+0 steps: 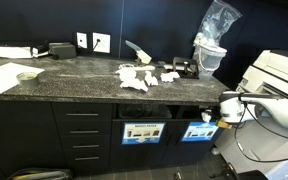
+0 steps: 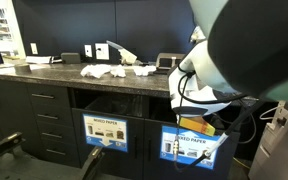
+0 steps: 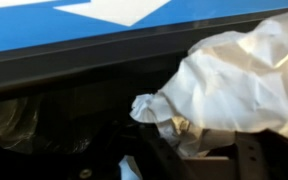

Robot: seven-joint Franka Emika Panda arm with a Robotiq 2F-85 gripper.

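Crumpled white paper [image 3: 234, 85] fills the right of the wrist view. My gripper is shut on its lower end, its dark fingers partly lost in shadow at the bottom edge. Beyond lies a dark opening [image 3: 84, 105] under a blue and white sign [image 3: 104, 12]. In exterior view 2 the arm [image 2: 254, 50] blocks much of the right side, near a "mixed paper" sign [image 2: 189, 143] on the cabinet front. Several more crumpled white papers [image 1: 129, 75] rest on the dark countertop [image 1: 84, 78].
Another cabinet opening with a sign [image 1: 143, 133] is left of the arm. On the counter stand a tin [image 1: 27, 78], a black box [image 1: 62, 50] and a bagged white container [image 1: 212, 55]. Clear glossy material [image 3: 14, 120] shows inside the opening. The counter's left half is mostly free.
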